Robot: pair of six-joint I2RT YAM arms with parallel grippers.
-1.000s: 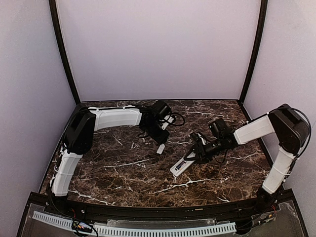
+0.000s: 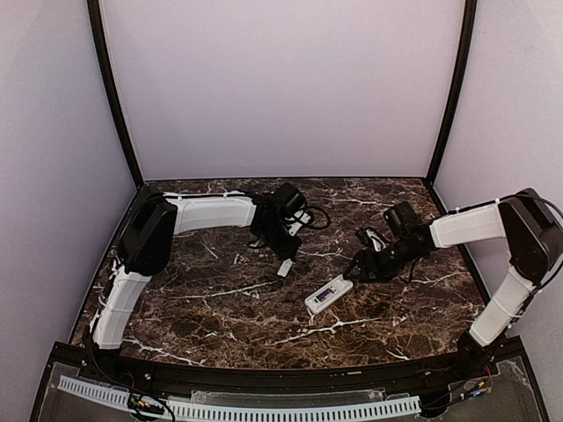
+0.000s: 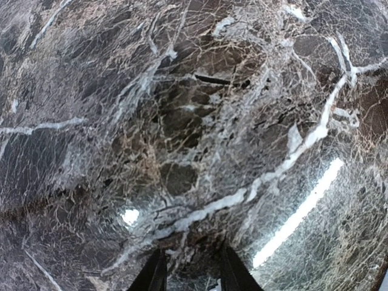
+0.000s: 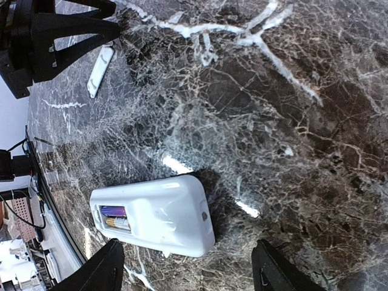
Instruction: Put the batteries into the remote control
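The white remote (image 2: pixel 327 295) lies on the marble table with its compartment uncovered; in the right wrist view two batteries (image 4: pixel 115 218) show inside, one purple, one metallic. A small white cover (image 4: pixel 100 71) lies apart, just below my left gripper (image 2: pixel 287 248) in the top view. In the left wrist view only the low fingertips (image 3: pixel 190 268) show over bare table; their gap is narrow to moderate. My right gripper stands open just beside the remote, with nothing between its fingers.
Pale walls bound the table (image 2: pixel 202 308) at back and sides. The front and left of the tabletop are clear.
My right gripper has moved right and away from the remote, uncovering more of it. My left arm has shifted very slightly.
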